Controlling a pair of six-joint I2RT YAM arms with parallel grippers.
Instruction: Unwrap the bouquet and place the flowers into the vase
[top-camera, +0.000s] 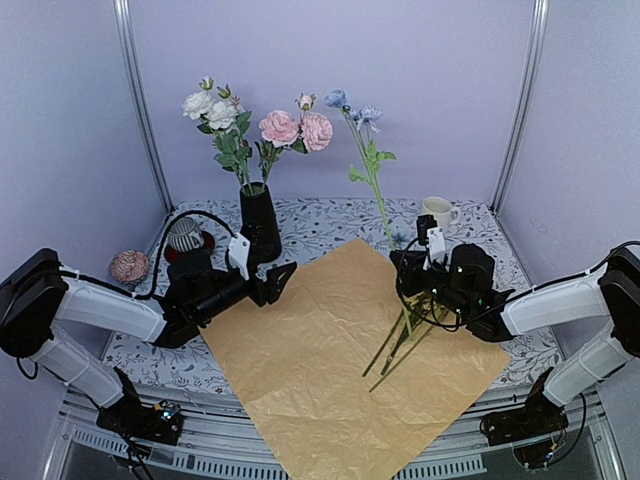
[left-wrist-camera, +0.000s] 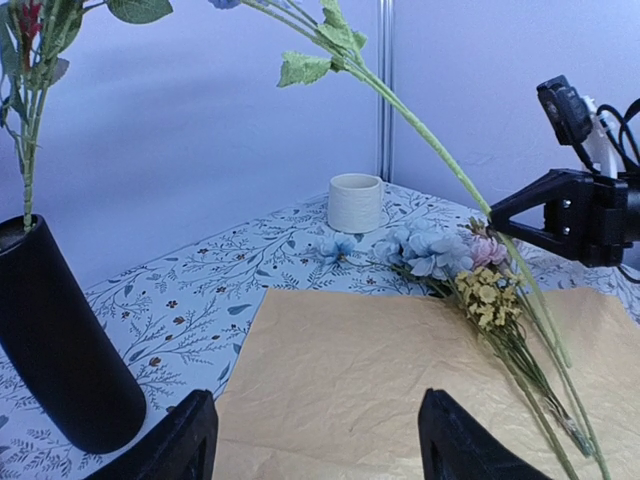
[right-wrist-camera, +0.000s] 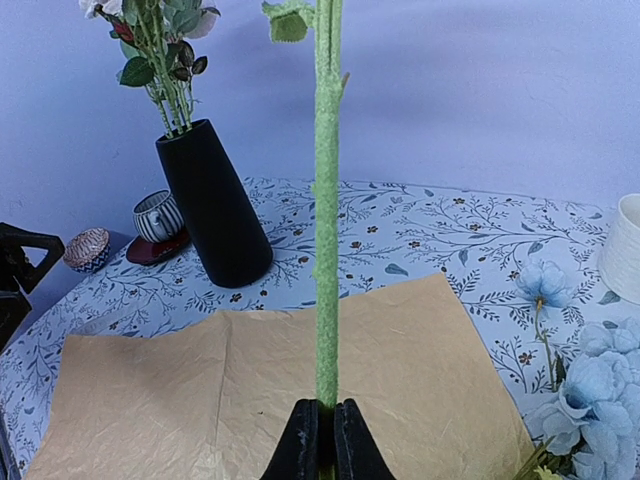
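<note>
In the top view a black vase (top-camera: 259, 222) stands at the back left, holding white flowers (top-camera: 212, 107) and pink flowers (top-camera: 297, 130). My right gripper (top-camera: 398, 262) is shut on the green stem of a blue flower (top-camera: 372, 180), which rises nearly upright with its blooms leaning left. The right wrist view shows the stem (right-wrist-camera: 327, 220) pinched between the fingertips. Part of the stem hangs below the grip. My left gripper (top-camera: 278, 283) is open, to the front of the vase, with nothing between its fingers.
Loose flowers (left-wrist-camera: 490, 295) lie on the brown paper (top-camera: 330, 380) under the right gripper. A white mug (top-camera: 440, 211) stands at the back right. Left of the vase are a striped cup (top-camera: 185, 234) and a patterned bowl (top-camera: 129, 266). The paper's middle is clear.
</note>
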